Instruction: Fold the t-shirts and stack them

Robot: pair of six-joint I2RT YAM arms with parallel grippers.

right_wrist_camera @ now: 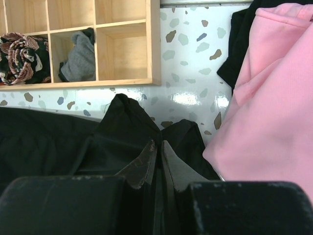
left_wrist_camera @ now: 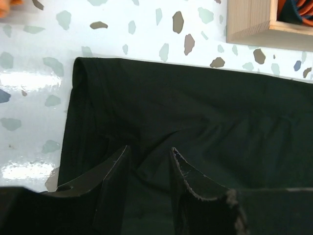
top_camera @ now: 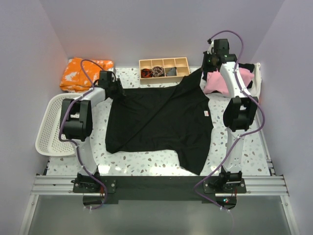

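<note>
A black T-shirt (top_camera: 156, 122) is spread across the table. My right gripper is shut on its raised upper-right part, beside the pink cloth (right_wrist_camera: 269, 98). My left gripper hangs over the shirt's upper-left corner, its fingertips parted, with only shirt fabric visible beneath the gap. In the top view a white label shows on the shirt's right side.
An orange folded pile (top_camera: 76, 73) is at back left, a white basket (top_camera: 46, 137) at left. A wooden divided box (top_camera: 146, 62) with rolled cloths stands at the back. Pink and black cloths lie back right.
</note>
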